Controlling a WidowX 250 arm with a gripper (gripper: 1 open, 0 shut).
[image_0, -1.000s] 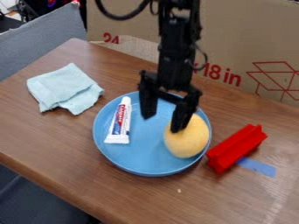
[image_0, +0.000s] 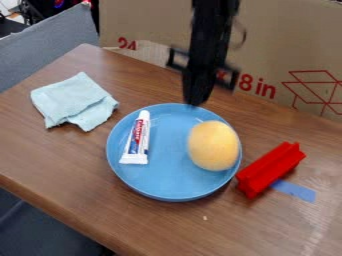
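My gripper (image_0: 197, 85) hangs above the back of a blue plate (image_0: 164, 176), dark and partly blurred, shut with nothing visible between its fingers. On the plate lie a white toothpaste tube (image_0: 136, 138) at the left and a round pale-yellow object (image_0: 214, 146) at the right. A folded light-blue cloth (image_0: 72, 100) lies left of the plate. A red block-like object (image_0: 270, 168) lies to the plate's right.
A cardboard box (image_0: 301, 60) stands along the back of the wooden table (image_0: 80, 180). A small blue strip (image_0: 297, 190) lies beside the red object. The front of the table is clear.
My gripper has risen up and back from over the plate, uncovering the yellow object. The yellow object has shifted slightly toward the back of the plate; the other objects on the table look unmoved.
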